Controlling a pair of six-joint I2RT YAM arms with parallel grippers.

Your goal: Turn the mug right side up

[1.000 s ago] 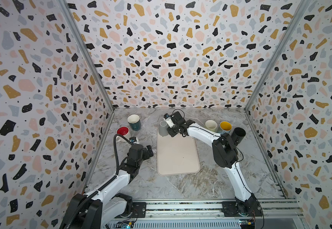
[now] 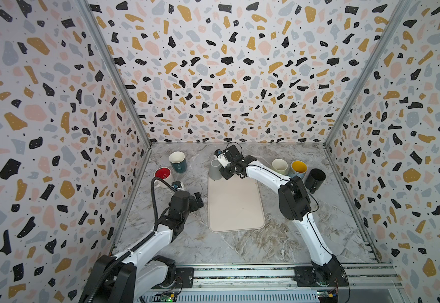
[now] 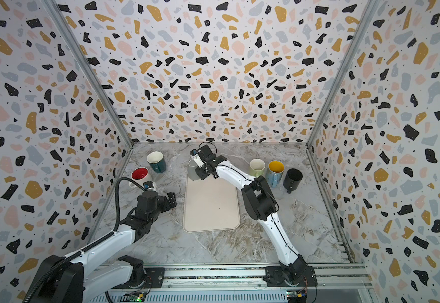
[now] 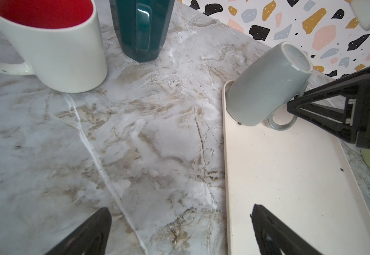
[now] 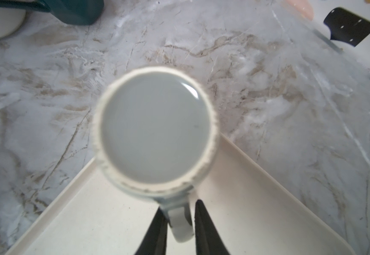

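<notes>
The grey mug (image 4: 263, 87) is upside down and tilted at the far left corner of the cream tray (image 4: 278, 178), its base turned up and its mouth toward the tray. Its pale-ringed base (image 5: 155, 127) faces the right wrist camera. My right gripper is shut on the mug's handle, and in the left wrist view its black fingers (image 4: 325, 95) reach in from the right. Whether the rim bears fully on the tray cannot be told. My left gripper is open and empty, low beside the tray's left edge, apart from the mug.
A white mug with red inside (image 4: 72, 51) and a teal mug (image 4: 142, 29) stand left of the tray. On the right are a pale green mug (image 2: 279, 166), a yellow-lined blue mug (image 2: 298, 168) and a black mug (image 2: 315, 179). The tray's front is clear.
My right gripper and the grey mug have shifted slightly to the left. My left arm has not moved.
</notes>
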